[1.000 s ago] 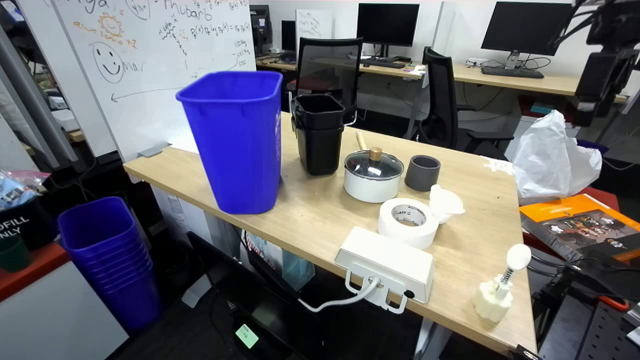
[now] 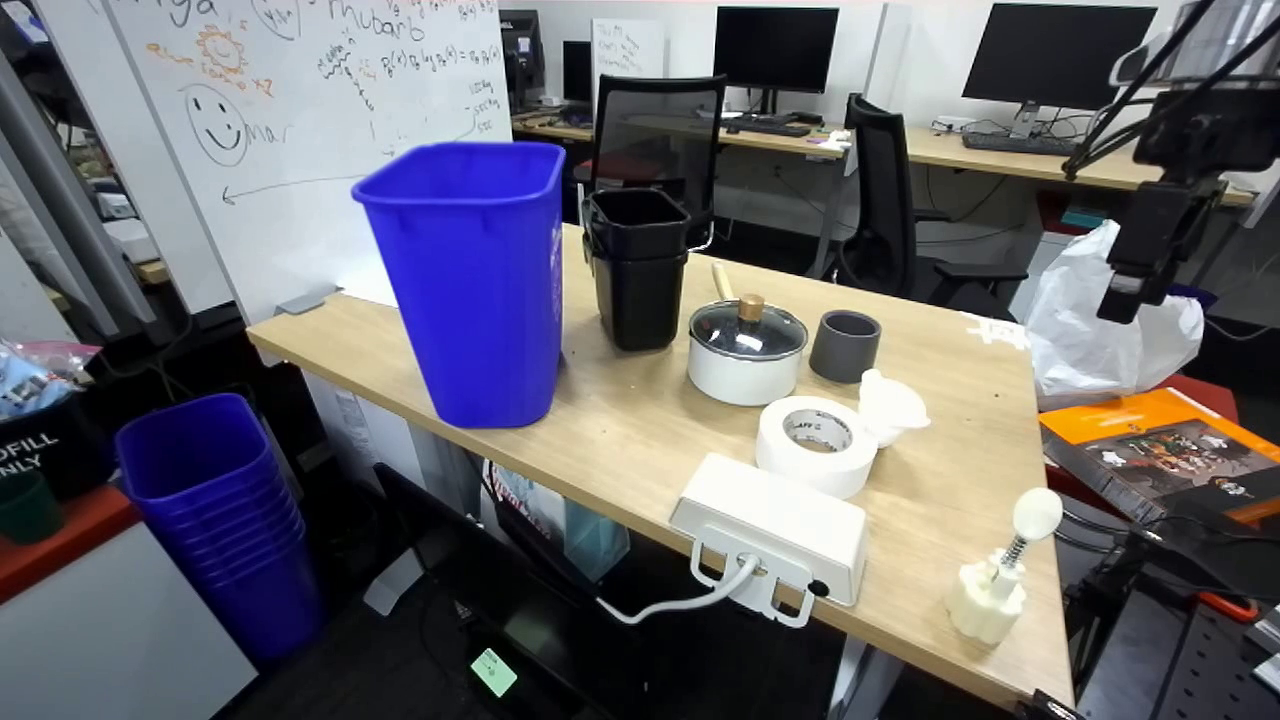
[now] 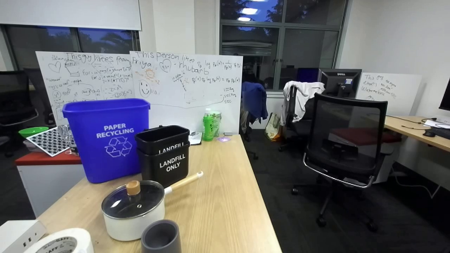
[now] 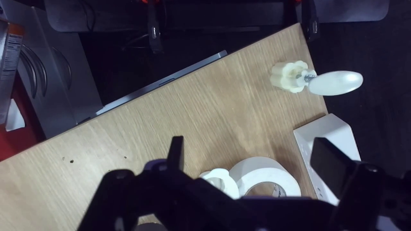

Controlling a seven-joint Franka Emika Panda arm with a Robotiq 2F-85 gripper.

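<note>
My gripper stands open high over the table, its two dark fingers wide apart and nothing held. In exterior view 1 the gripper (image 2: 1122,300) hangs at the upper right, above the white bag. Below it in the wrist view lie a roll of white tape (image 4: 266,171) and a white funnel-like piece (image 4: 221,181), side by side. A cream plunger-topped item (image 4: 289,77) stands near the table corner. The white pot (image 2: 744,372) has its glass lid on, with a dark grey cup (image 2: 845,346) beside it, partly hidden by the gripper in the wrist view.
A tall blue bin (image 2: 480,288) and stacked black bins (image 2: 638,282) occupy the table's far end. A white power box (image 2: 774,522) sits along one edge. Past the opposite edge are a white bag (image 2: 1098,324) and an orange-black box (image 2: 1164,450). Bare tabletop lies between the plunger item and the tape.
The gripper has come lower and to the left in exterior view 1. Everything on the table stays where it was.
</note>
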